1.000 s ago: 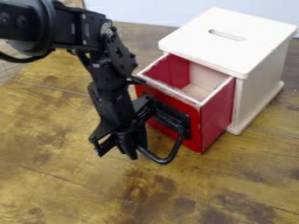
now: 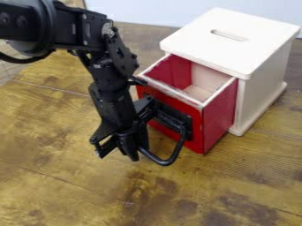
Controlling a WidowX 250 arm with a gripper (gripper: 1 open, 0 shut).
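A white wooden box (image 2: 259, 66) with a red drawer (image 2: 217, 119) pulled out toward the left stands at the upper right. The drawer is open at the top and looks empty inside. My black gripper (image 2: 134, 139) is low over the floor at the drawer's front left, with a black looped bar beside it reaching toward the red front. Whether its fingers are open or shut, or hold that bar, is unclear, as the black parts overlap.
The wooden floor (image 2: 71, 181) is clear to the left and in front. A white wall runs along the back behind the box.
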